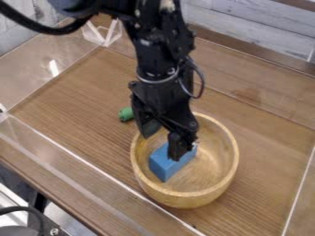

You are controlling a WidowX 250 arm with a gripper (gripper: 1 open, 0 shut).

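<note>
The black gripper [165, 129] hangs open over a wooden bowl [211, 182], its fingers reaching down toward a blue block [165, 167] that lies in the bowl. Part of the block is hidden by the gripper. A small green object [125, 113] lies on the table just left of the gripper, outside the bowl.
The wooden table [62, 101] is mostly clear on the left and right. A pale wall stands at the back right, and some white items are at the upper left. A black cable is at the lower left corner.
</note>
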